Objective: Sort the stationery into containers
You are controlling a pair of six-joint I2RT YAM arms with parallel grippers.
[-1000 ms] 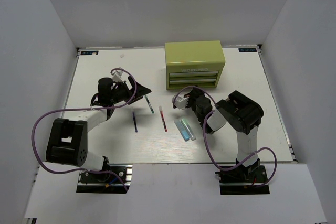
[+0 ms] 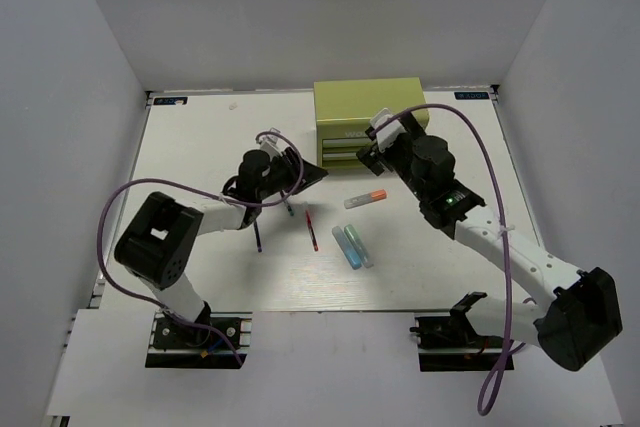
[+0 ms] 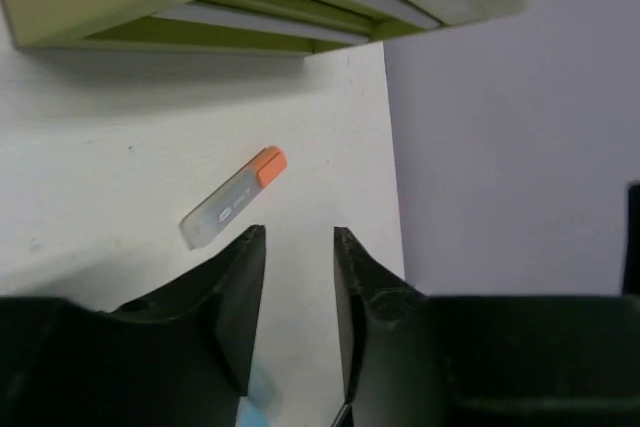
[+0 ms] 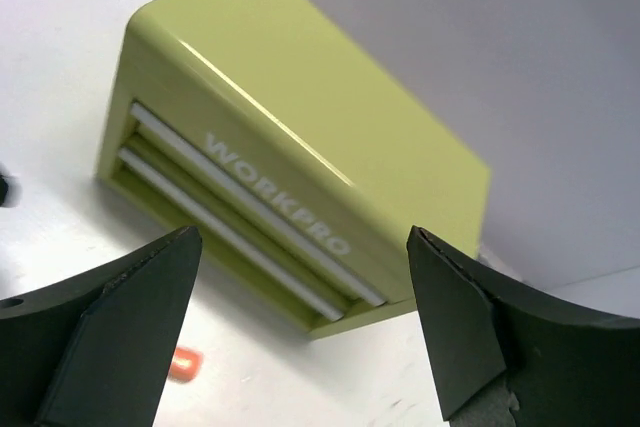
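Observation:
The green WORKPRO box [image 2: 368,103] stands at the back, slots facing the table. A grey stick with an orange end [image 2: 365,199] lies before it. A blue item [image 2: 347,248] and a pale green one [image 2: 359,246] are nearer the front. A red pen [image 2: 312,231] and a dark blue pen [image 2: 257,237] lie left of them; a teal pen [image 2: 290,209] is partly covered by my left gripper. That gripper, left of the grey stick, has a narrow gap showing and nothing visible between its tips. My right gripper is open before the box, empty.
Both arms reach in from the front corners with purple cables [image 2: 502,197] looping over them. Bare white table [image 2: 195,137] lies at the back left, and more shows to the right of the box.
My right gripper has risen and moved back and right, from over the grey stick to before the box, uncovering the stick. My left gripper has moved right over the teal pen's end.

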